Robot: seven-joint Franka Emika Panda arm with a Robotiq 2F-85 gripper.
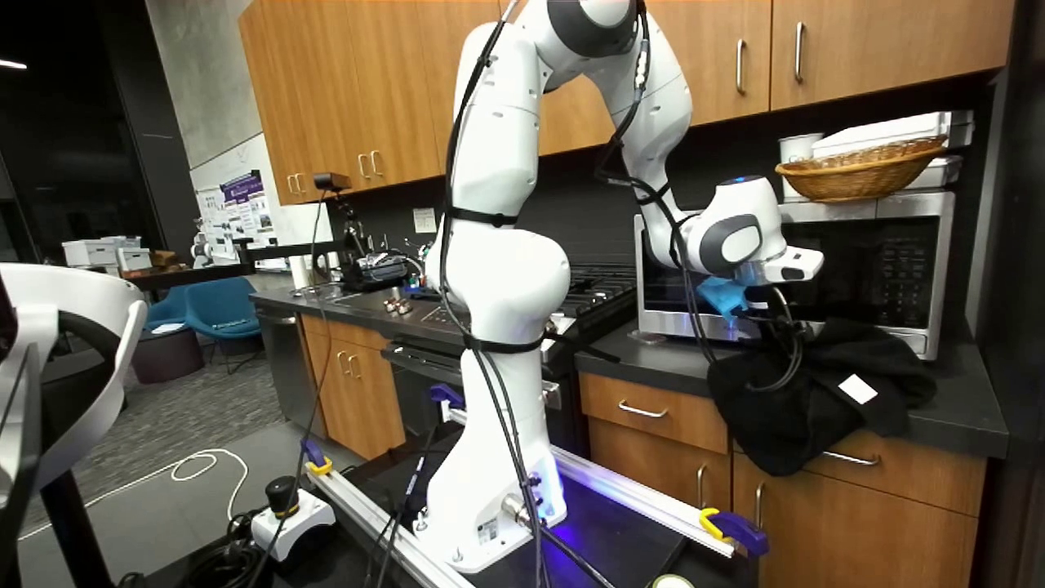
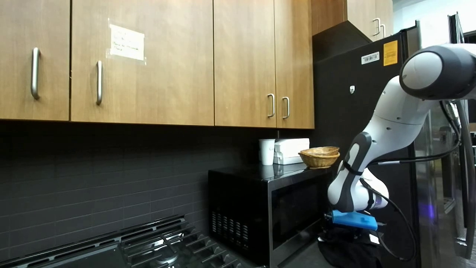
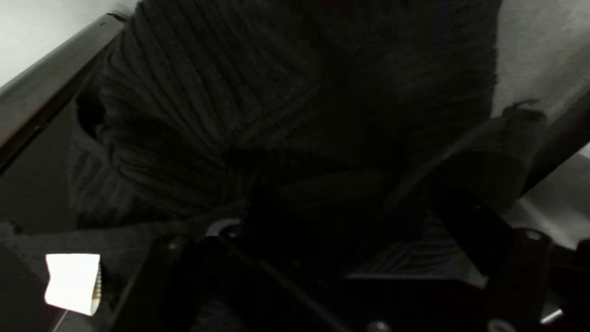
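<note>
A black ribbed cloth [image 1: 813, 392] with a white tag [image 1: 858, 389] lies in a heap on the counter, part of it hanging over the front edge. Just above it, in front of the microwave, is my gripper [image 1: 779, 323], pointing down below a blue part on the wrist. The cloth [image 3: 221, 83] fills most of the dark wrist view. There my gripper stands open, its fingers spread apart low in the picture over the folds. Whether the fingertips touch the cloth is too dark to tell.
The microwave [image 1: 862, 265] stands close behind the gripper, with a wicker basket [image 1: 862, 172] on top. A stove [image 1: 598, 289] lies to the left. Drawer handles [image 1: 642, 408] stick out below the counter [image 1: 647, 358]. Black cables loop beside the gripper.
</note>
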